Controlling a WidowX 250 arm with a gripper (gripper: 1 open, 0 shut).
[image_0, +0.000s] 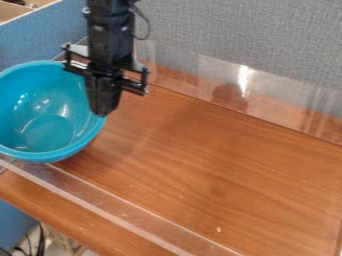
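A turquoise bowl (40, 130) rests at the left end of the wooden surface, partly out of frame. My black gripper (103, 105) points down at the bowl's right rim, near its upper part, with its fingers close together and shut. I cannot see anything held between them.
The wooden surface (221, 170) is clear to the right of the bowl. A clear plastic edge runs along the back below a grey textured wall (241, 40). A blue panel stands at the left, and cables show below the front edge at lower left.
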